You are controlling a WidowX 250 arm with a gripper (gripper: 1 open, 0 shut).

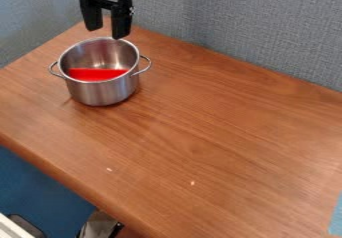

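A steel pot (102, 90) with two wire handles stands on the wooden table (214, 147) at the upper left, with a red object (96, 74) lying inside it. My black gripper (107, 27) hangs open above the back of the pot, its two fingers pointing down, with nothing visible between them.
A grey fabric wall runs behind the table. The middle and right of the tabletop are clear. The table's front left edge drops to a blue floor, with some objects at the bottom left.
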